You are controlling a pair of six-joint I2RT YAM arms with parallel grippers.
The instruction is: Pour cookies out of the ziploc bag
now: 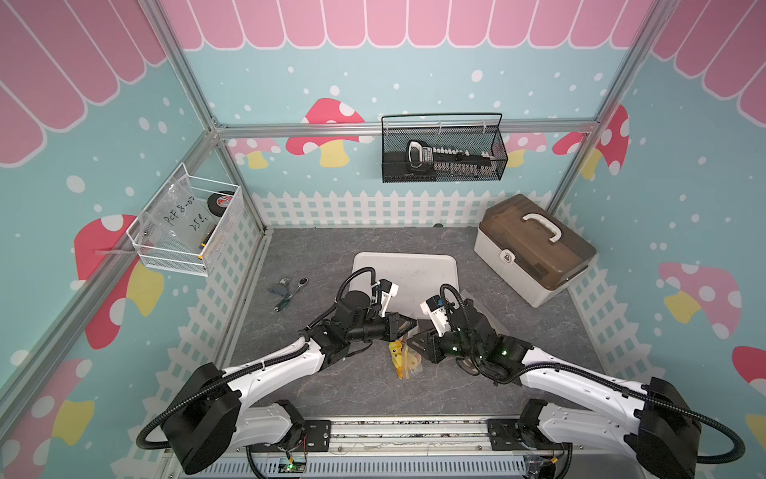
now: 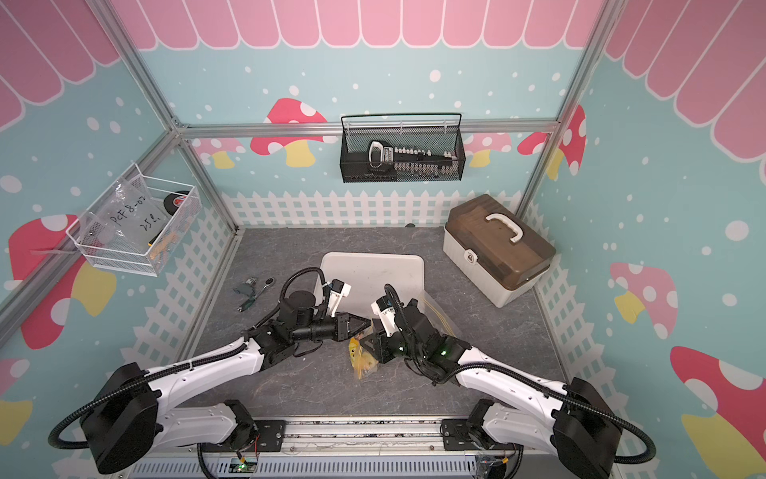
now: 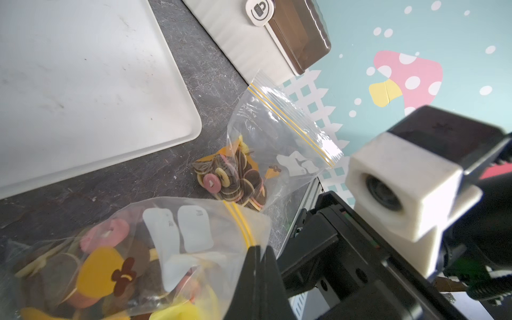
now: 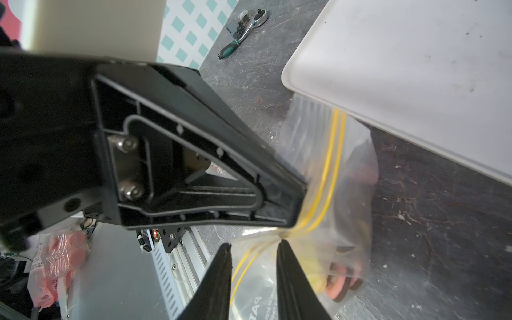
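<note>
A clear ziploc bag (image 3: 176, 256) of cookies, with a yellow double zip line, hangs below my left gripper. The left fingers are shut on the bag's top edge at the zip. In the top left view, the bag (image 1: 403, 361) hangs in front of the white tray (image 1: 405, 263), between both arms. My right gripper stands partly open close to the left fingers. The bag's zip line (image 4: 242, 277) shows in the gap between its fingertips; whether they touch the plastic I cannot tell.
A second ziploc bag (image 3: 266, 154) with cookies lies on the table right of the tray. A brown-lidded toolbox (image 1: 534, 247) stands at the back right. Left of the tray lies a ratchet (image 1: 291, 293). Both grippers are very close together.
</note>
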